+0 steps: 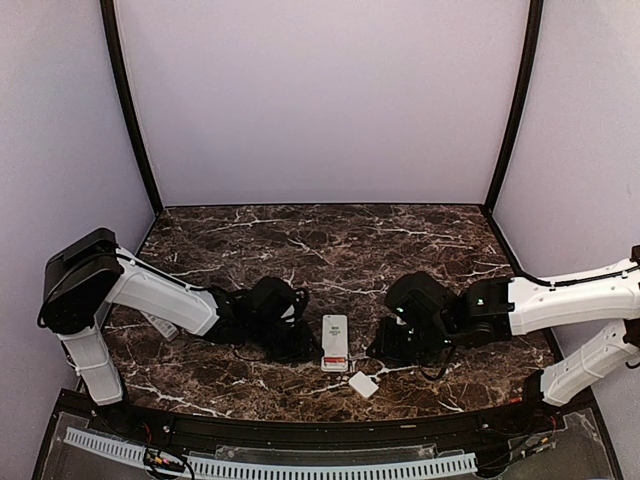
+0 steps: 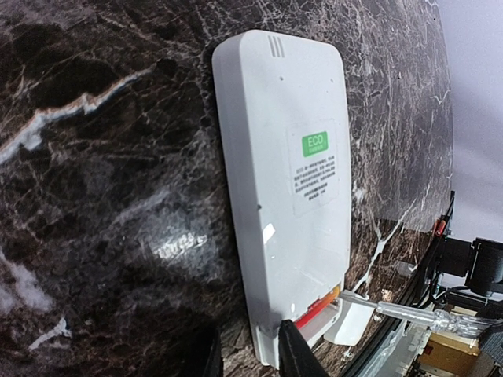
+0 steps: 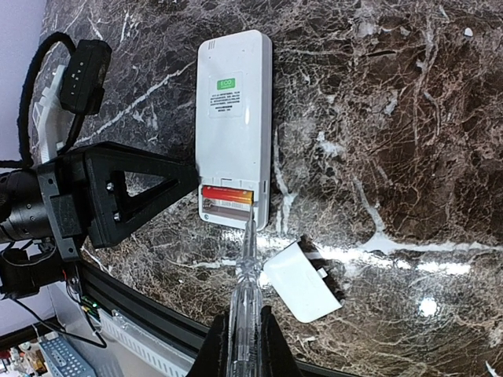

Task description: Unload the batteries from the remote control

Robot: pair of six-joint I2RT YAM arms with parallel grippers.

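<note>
The white remote (image 1: 334, 338) lies back up, its battery compartment open with a red-orange battery (image 3: 226, 192) inside. Its loose cover (image 3: 302, 281) lies below and to its right. My left gripper is at the remote's lower end, fingertips close to its side; how far they are parted is hard to tell. My right gripper is shut on a clear, thin screwdriver-like tool (image 3: 247, 298), whose metal tip reaches the battery at the compartment's right end.
Another pale object (image 1: 161, 325) lies at the far left, partly behind the left arm. The back of the marble table is clear; its front edge is just below the cover.
</note>
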